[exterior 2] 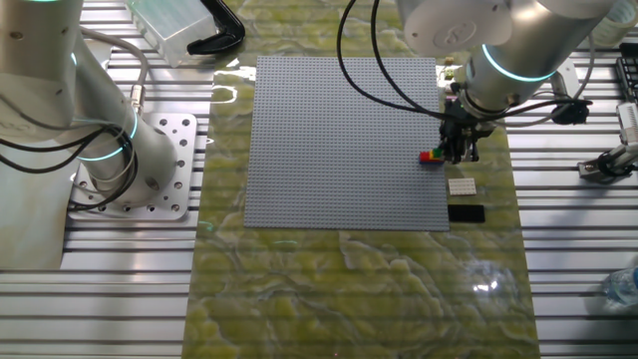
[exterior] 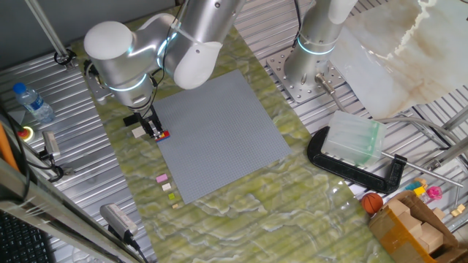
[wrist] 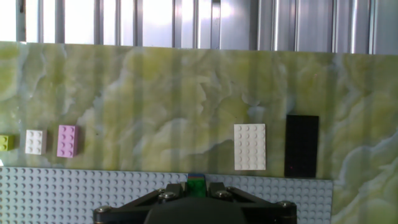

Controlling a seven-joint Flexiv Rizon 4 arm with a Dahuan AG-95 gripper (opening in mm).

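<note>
At the edge of the grey baseplate (exterior: 223,135), my gripper (exterior: 156,134) points down at a small cluster of coloured bricks. Red and blue show on this cluster (exterior: 164,135) in exterior view 1; in exterior view 2 a red brick (exterior 2: 426,158) sticks out beside yellow and green. From the wrist, a green brick (wrist: 196,188) appears between the fingers, which close in on both its sides, with a bit of blue beyond it. Whether the cluster is pressed onto the plate cannot be made out.
Off the plate's edge lie a white brick (wrist: 250,147), a black brick (wrist: 301,146), a pink brick (wrist: 67,141), a smaller white brick (wrist: 35,142) and a lime brick (wrist: 5,143). A black clamp (exterior: 355,172) and cardboard box (exterior: 409,232) stand away from the plate, whose middle is bare.
</note>
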